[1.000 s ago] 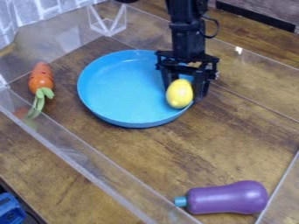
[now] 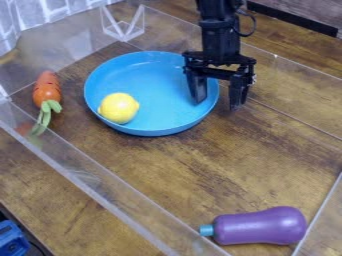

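Observation:
My black gripper hangs over the right rim of a blue plate, its two fingers apart with nothing visible between them. A yellow lemon-like toy lies in the front left part of the plate, apart from the gripper.
A carrot toy lies left of the plate. A purple eggplant toy lies at the bottom right. Clear walls edge the wooden surface, which is bare in front of and right of the plate except for the eggplant toy. A blue object shows at the bottom left corner.
The yellow toy has moved left across the plate, away from the gripper, and now sits at the front left. The plate has shifted slightly; the gripper stays near the right rim.

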